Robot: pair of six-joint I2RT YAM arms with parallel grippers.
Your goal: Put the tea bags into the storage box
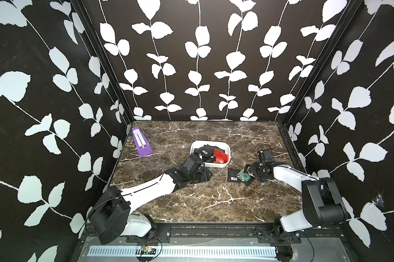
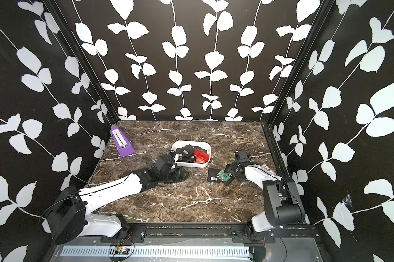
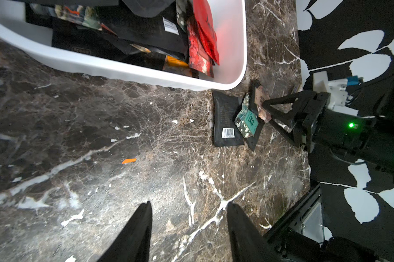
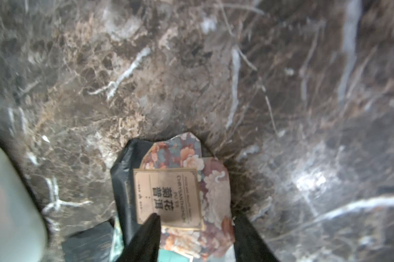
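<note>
A white storage box (image 1: pixel 227 158) stands mid-table, holding several black tea bags (image 3: pixel 153 30) and red ones (image 3: pixel 204 30). Right of its near corner, in the left wrist view, lie a black bag with a barcode label (image 3: pixel 226 118), a teal patterned bag (image 3: pixel 249 122) and a floral Chrysanthemum Pu Er bag, close together and overlapping. My right gripper is low over the floral bag, its fingers apart on either side of the label. My left gripper is open above bare table in front of the box, nothing between its fingers.
A purple metronome-like object (image 1: pixel 142 142) stands at the back left. Another small packet (image 2: pixel 265 168) shows partly behind the right arm. An orange scrap (image 3: pixel 129 160) lies on the marble table. The front middle of the table is clear.
</note>
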